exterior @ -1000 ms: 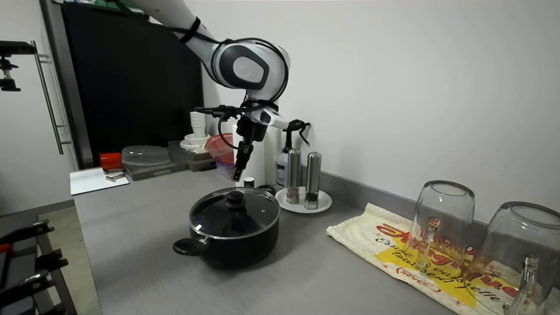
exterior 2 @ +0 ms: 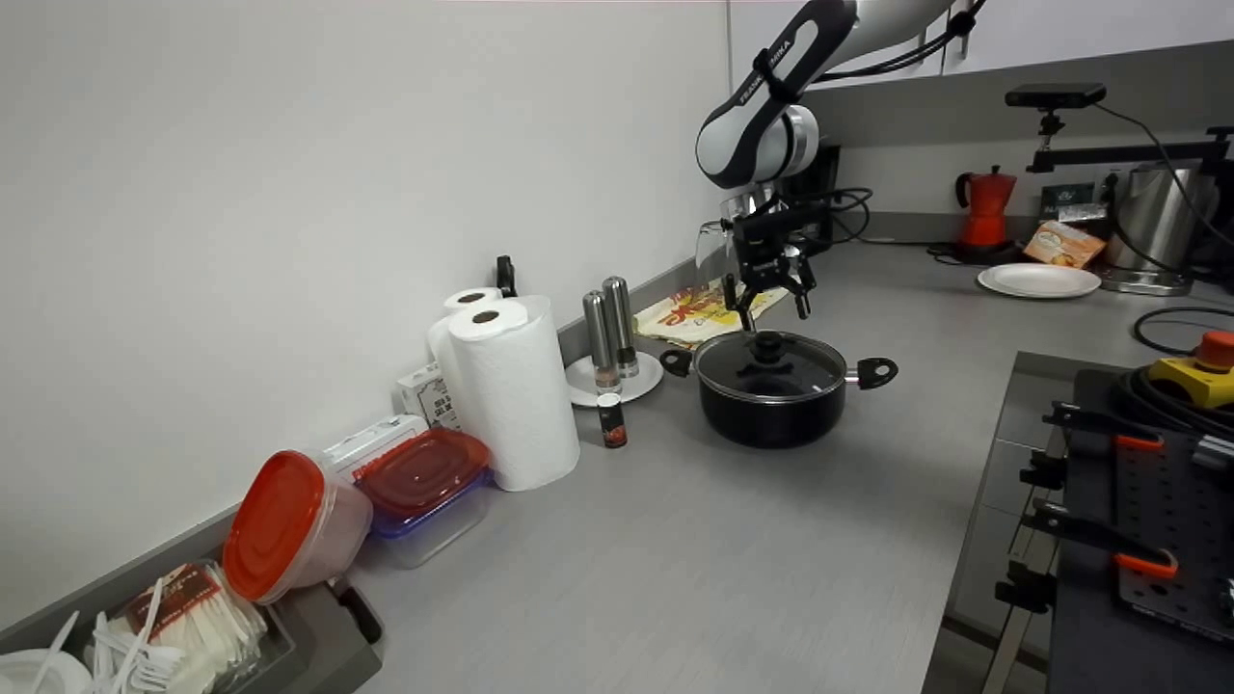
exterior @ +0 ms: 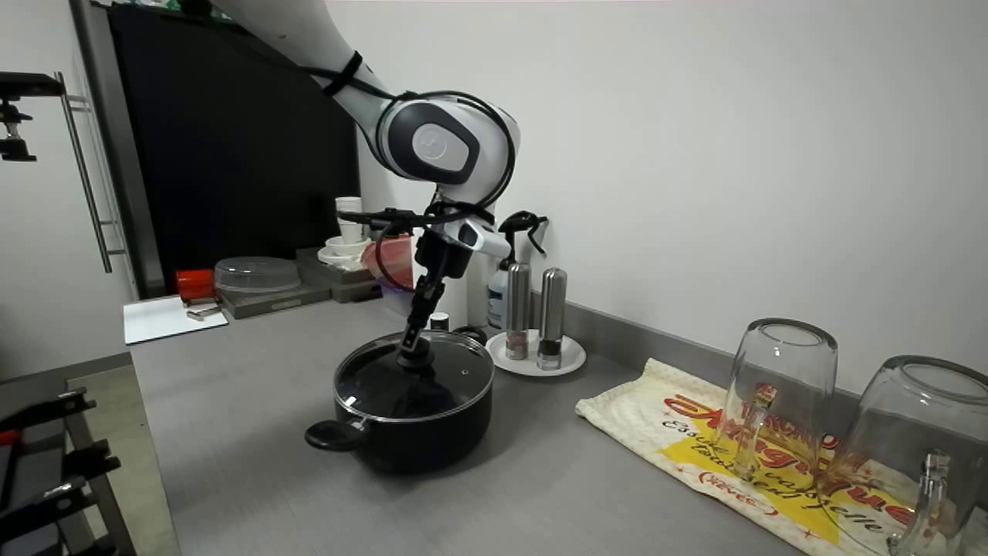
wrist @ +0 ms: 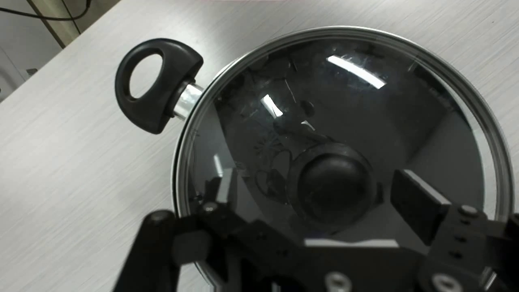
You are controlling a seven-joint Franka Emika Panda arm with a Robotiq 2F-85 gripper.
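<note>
A black two-handled pot (exterior: pixel 418 439) stands on the grey counter, covered by a glass lid (exterior 2: pixel 800 375) with a steel rim. At the lid's centre is a round black knob (wrist: pixel 334 187). My gripper is open over the lid, one finger (wrist: pixel 226 187) to the left of the knob and the other finger (wrist: pixel 419 199) to its right, with a gap on both sides. In exterior view 1 the fingertips come down to about the knob's height. One pot handle (wrist: pixel 158 87) points to the upper left in the wrist view.
Behind the pot, two steel grinders (exterior: pixel 551 315) stand on a white plate (exterior: pixel 576 361), with a small spice jar (exterior 2: pixel 612 421) nearby. Upturned glass mugs (exterior: pixel 783 398) rest on a printed cloth (exterior: pixel 668 417). Paper towel rolls (exterior 2: pixel 515 393) stand by the wall. The counter's front is clear.
The arm has come down and slightly forward, bringing the gripper from above the lid's far side to the knob. The pot and lid have stayed in place.
</note>
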